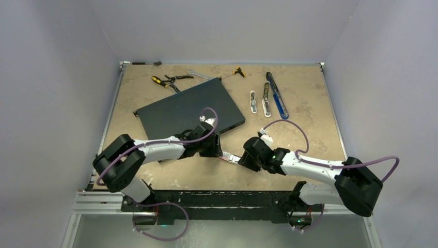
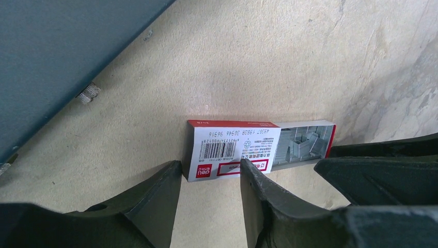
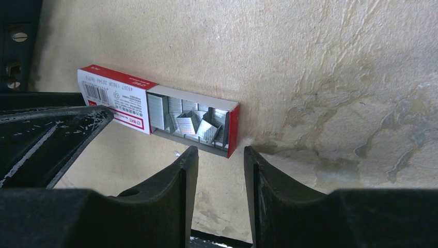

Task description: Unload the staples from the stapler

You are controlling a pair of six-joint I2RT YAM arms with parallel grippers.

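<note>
A staple box (image 1: pixel 230 157) lies on the table between my grippers, its red-and-white sleeve (image 2: pixel 232 150) slid partly off the grey tray (image 3: pixel 191 121), which holds several staple blocks. My left gripper is part open around the sleeve's outer end, one finger at its end and the other over its printed face; whether it grips is unclear. My right gripper is part open at the tray's red-ended outer end, its tips at the near edge. Staplers (image 1: pixel 266 103) lie at the back right.
A large dark panel (image 1: pixel 191 103) covers the left middle, close behind the box. Pliers (image 1: pixel 170 82), a wrench (image 1: pixel 199 74) and a blue long tool (image 1: pixel 279 101) lie along the back. Table at the right is otherwise clear.
</note>
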